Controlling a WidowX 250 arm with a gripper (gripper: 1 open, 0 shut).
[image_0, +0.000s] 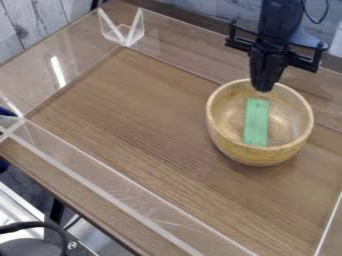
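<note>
My black gripper (267, 68) hangs at the upper right, just over the far rim of a round wooden bowl (225, 126). Its fingers are drawn together, and nothing shows between them. A long light-green block (257, 122) lies inside the bowl.
The wooden table (120, 120) is clear on the left and in front. Transparent plastic panels edge it along the left and back, with a clear bracket (122, 28) at the back left. A dark coiled item (30, 240) is at the bottom-left corner.
</note>
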